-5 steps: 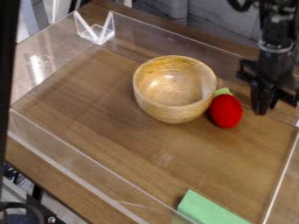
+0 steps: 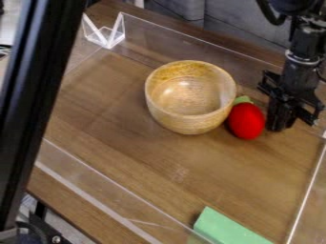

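A wooden bowl (image 2: 188, 93) sits in the middle of the wooden table (image 2: 140, 172). Just right of it lies a red oval object (image 2: 247, 121), with a small green piece partly visible behind it. The black gripper (image 2: 285, 107) is low at the right, just beside the red object. Whether its fingers are apart, or hold anything, is hard to make out.
A green block (image 2: 227, 228) lies at the front right. Clear plastic walls edge the workspace, with a clear bracket (image 2: 105, 30) at the back left. The left and front of the table are largely clear.
The gripper has come down beside the red object from a blurred, slightly higher position at the right. The bowl and green block have not moved.
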